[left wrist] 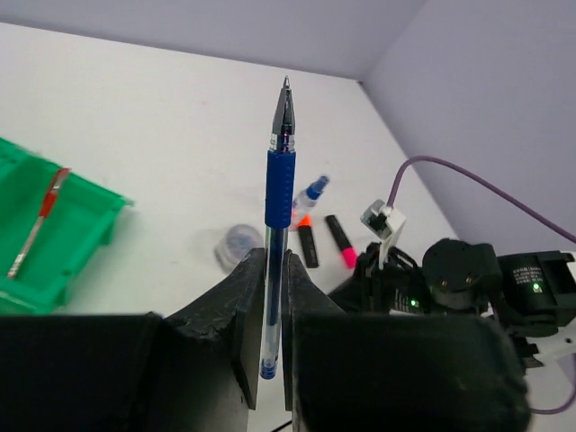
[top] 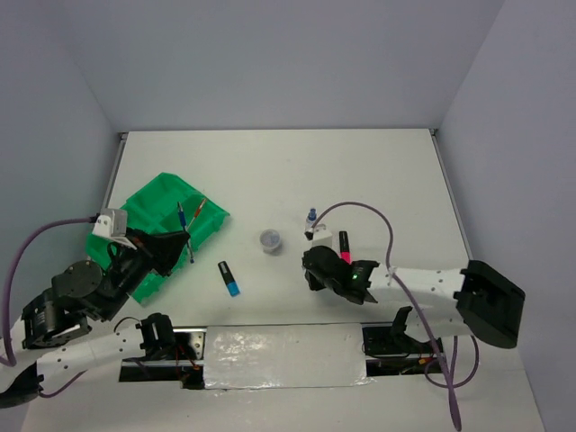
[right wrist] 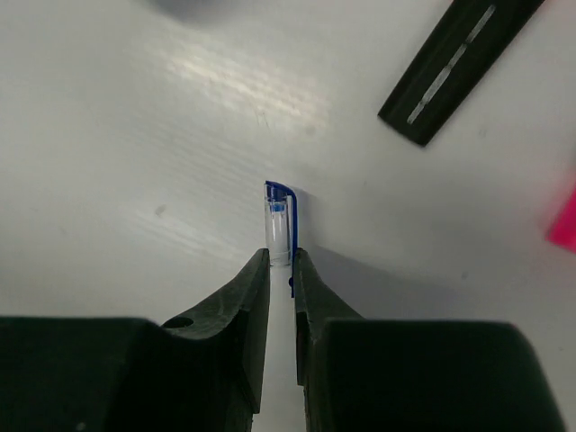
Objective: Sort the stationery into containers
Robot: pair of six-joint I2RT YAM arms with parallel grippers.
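Observation:
My left gripper [top: 186, 238] is shut on a blue-gripped pen [top: 181, 215], in front of the green divided tray [top: 161, 178] as the top view shows it. That pen stands nearly upright, tip up, in the left wrist view. A red pen [left wrist: 47, 203] lies in the tray. In the right wrist view my right gripper is shut on a clear pen cap with a blue clip [right wrist: 293, 220], low over the white table. Several markers lie out: a black-and-blue one [top: 229, 278], a black-and-pink one [top: 345, 246] and a black-and-orange one [left wrist: 308, 245].
A round clear tub [top: 270, 240] sits mid-table. A small bottle with a blue cap [top: 311, 218] stands close behind the right arm [top: 360, 279]. The back of the table [top: 288, 162] is bare.

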